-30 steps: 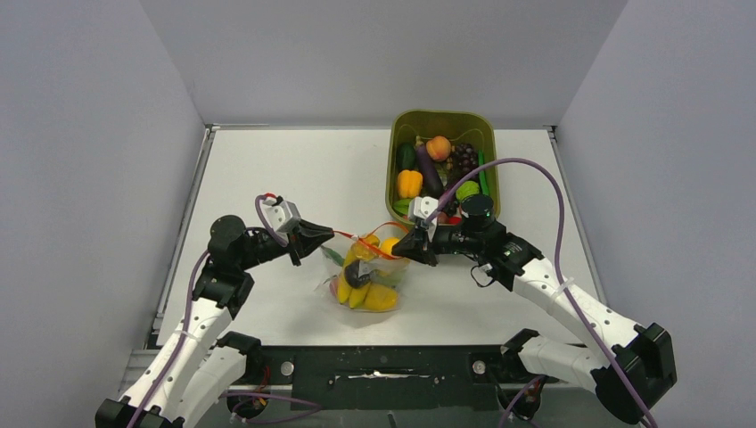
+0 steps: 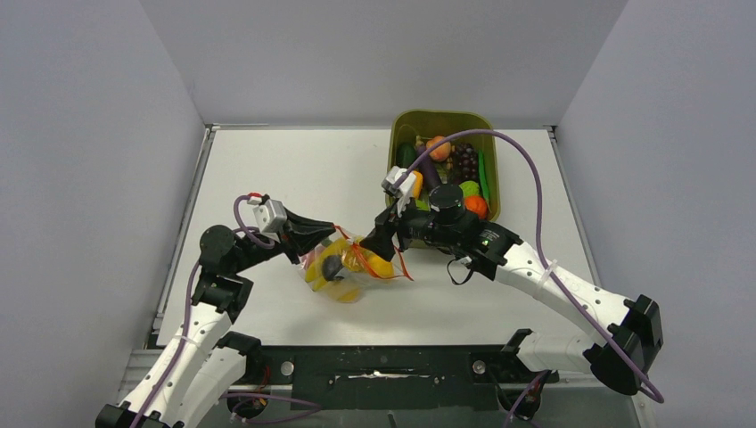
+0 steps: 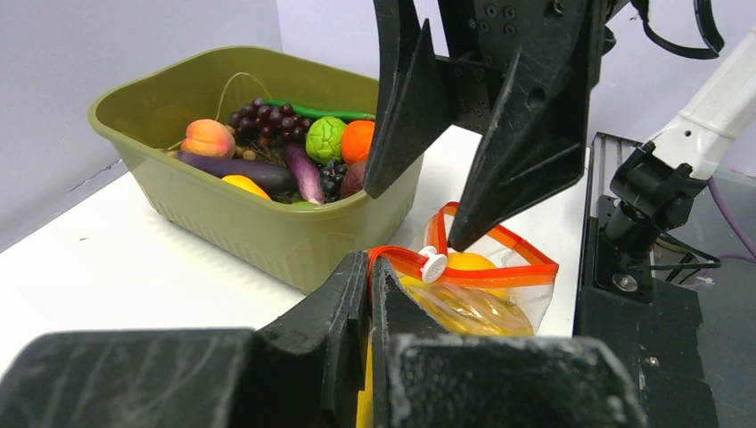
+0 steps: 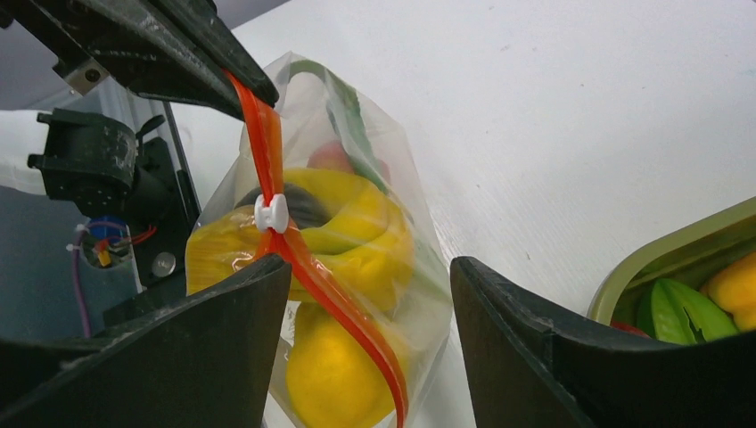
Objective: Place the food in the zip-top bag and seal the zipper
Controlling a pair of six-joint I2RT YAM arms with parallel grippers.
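Note:
A clear zip bag [image 4: 419, 259] with an orange-red zipper strip [image 4: 348, 321] holds yellow food, among it a banana [image 4: 357, 223] and a rounded yellow piece [image 4: 330, 374]. My left gripper is shut on one end of the strip, and the bag hangs from it. The white slider [image 4: 271, 214] sits on the strip a short way from those fingertips. My right gripper is open, its fingers spread wide beside the slider, with part of the strip and bag seen between them. In the left wrist view its fingertips are above the strip.
An olive-green bin [image 2: 398, 134] of toy fruit and vegetables stands at the back right, close behind the right arm. White table [image 2: 285, 169] lies clear at the back left and along the front.
The right gripper has opened from the zipper strip and moved left toward the left gripper. The bag has swung up and left, its mouth sagging. The left gripper has moved up.

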